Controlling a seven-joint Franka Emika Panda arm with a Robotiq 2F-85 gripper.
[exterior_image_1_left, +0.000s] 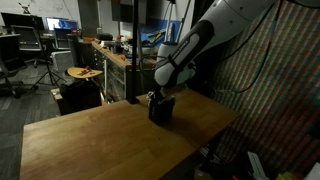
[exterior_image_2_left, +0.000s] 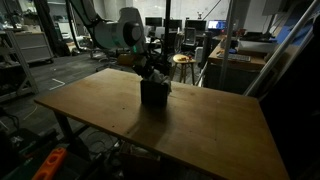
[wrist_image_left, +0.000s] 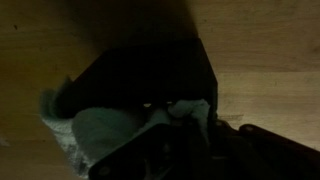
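A black open-topped box (exterior_image_1_left: 161, 111) stands on the wooden table (exterior_image_1_left: 95, 140). Pale grey cloth (wrist_image_left: 95, 130) bunches at the box's opening and hangs over its edge in the wrist view; a light scrap of the cloth (exterior_image_2_left: 165, 86) also shows at the rim in exterior view 2. My gripper (exterior_image_1_left: 158, 95) is down at the top of the box, pointing into it. Its fingers appear closed on the cloth, though the wrist view is very dark and the fingertips are mostly hidden. The inside of the box is too dark to make out.
Much of the wooden tabletop around the box is bare. Behind the table stand a dark upright post (exterior_image_1_left: 134, 50), a round stool (exterior_image_1_left: 84, 73) and office desks with monitors. A ribbed dark curtain (exterior_image_1_left: 285, 90) hangs at the right in exterior view 1.
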